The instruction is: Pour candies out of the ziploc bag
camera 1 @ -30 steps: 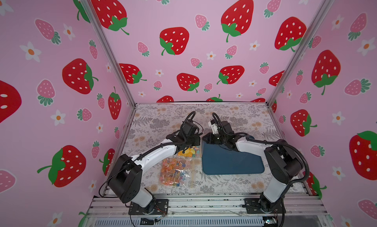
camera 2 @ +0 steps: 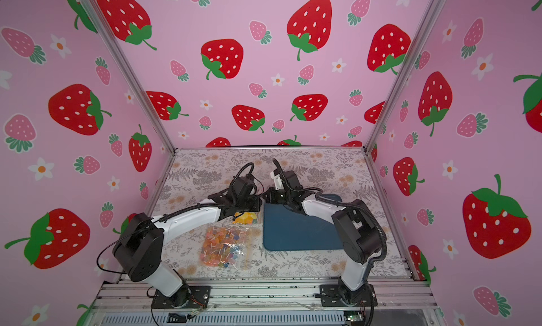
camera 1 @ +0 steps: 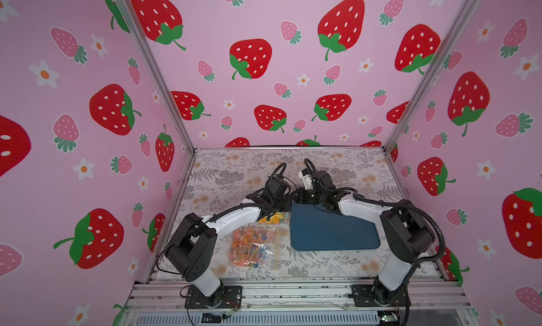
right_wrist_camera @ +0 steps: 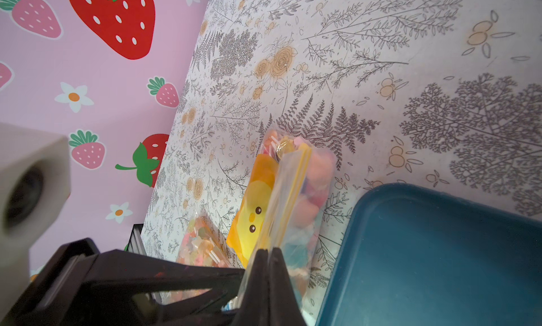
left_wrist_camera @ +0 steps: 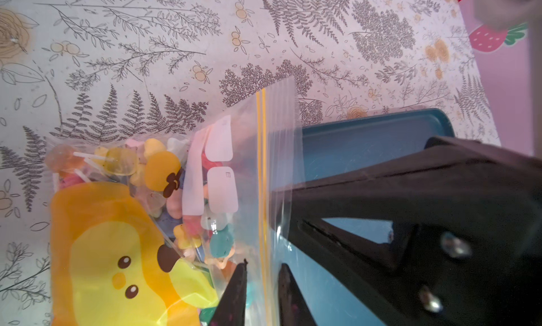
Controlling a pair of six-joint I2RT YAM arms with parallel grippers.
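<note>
A clear ziploc bag (left_wrist_camera: 220, 179) of candies and a yellow-faced packet (left_wrist_camera: 113, 258) stands at the blue tray's left side, its yellow zip strip (left_wrist_camera: 261, 156) running along the mouth edge. At that strip, my left gripper is part open, one finger on each side of it. From the opposite side my right gripper is shut, and the thin film of the mouth edge meets its fingertips. In the top left view both grippers are close together, and the arms hide much of this bag.
The blue tray (camera 1: 336, 230) lies right of the bag, bare where it shows. A second clear bag of candies (camera 1: 252, 247) lies flat at the front left. The back of the table is free.
My left gripper has moved right and slightly down, up to the right gripper. The right gripper has shifted a little up. The front bag and tray have stayed put.
</note>
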